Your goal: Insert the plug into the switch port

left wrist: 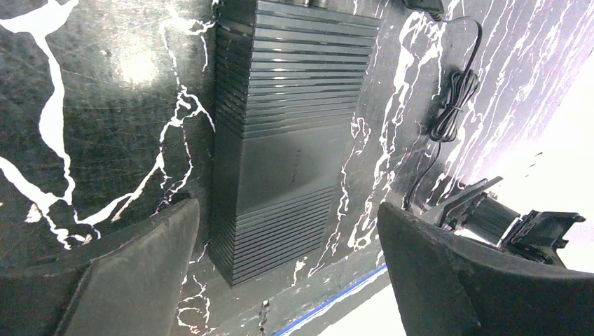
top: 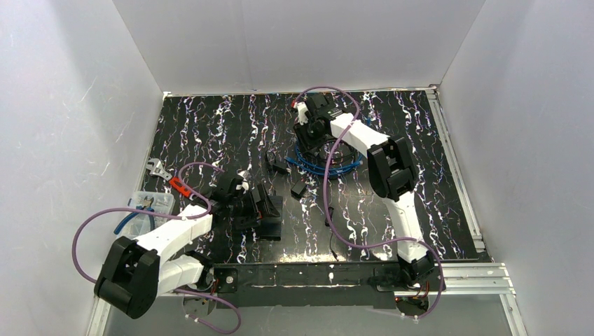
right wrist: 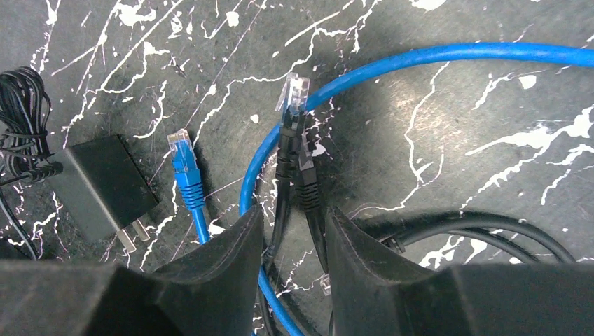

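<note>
The black ribbed box (left wrist: 294,164), apparently the switch, lies flat on the table, its ports not clearly visible. Over it, my left gripper stands open, one finger towards each long side. In the right wrist view, a black cable's clear-tipped plug (right wrist: 287,140) rests across a blue cable, with a second black plug (right wrist: 307,178) close beside it. My right gripper hovers above these cables, open, its fingers apart on either side of the black leads. A blue plug (right wrist: 185,164) lies further left. Which plug belongs to the task cannot be told.
A black power adapter (right wrist: 105,185) sits left of the plugs. Coiled blue cable (top: 336,169) surrounds the right gripper's area. A small black block (top: 299,190) lies mid-table. A red-handled wrench (top: 180,187) and a clear bin (top: 161,199) stand at left. The table's right side is open.
</note>
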